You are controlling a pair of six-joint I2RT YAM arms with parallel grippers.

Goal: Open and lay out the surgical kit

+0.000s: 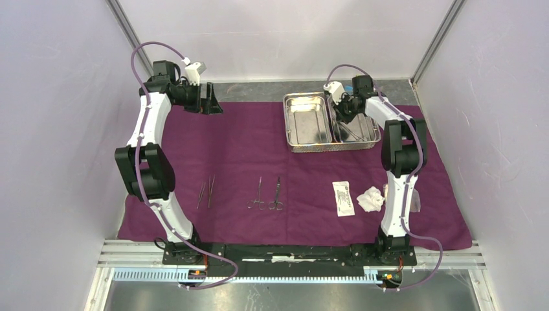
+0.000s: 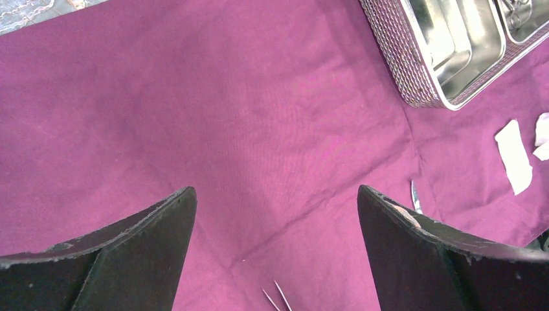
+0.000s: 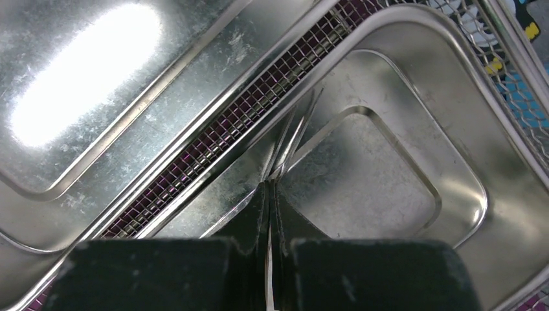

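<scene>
A metal mesh tray (image 1: 331, 148) stands at the back right, split into two steel compartments. Its left one (image 1: 307, 120) looks empty in the top view. Slim metal instruments (image 3: 292, 139) lie against the divider side of the right compartment (image 3: 362, 175). My right gripper is shut over them, its tips hiding part of their length; no clear hold on them shows. At the back left, my left gripper (image 1: 206, 99) hangs open above bare cloth, nothing between its fingers. Two forceps-like tools (image 1: 211, 192) and two scissor-handled tools (image 1: 277, 194) lie at the front.
Purple cloth (image 1: 226, 146) covers the table, with clear room left of the tray. Front right lie a white packet (image 1: 344, 198) and white gauze (image 1: 370, 199). A clear container (image 1: 415, 202) is partly behind the right arm. Mesh walls and the divider border the right gripper.
</scene>
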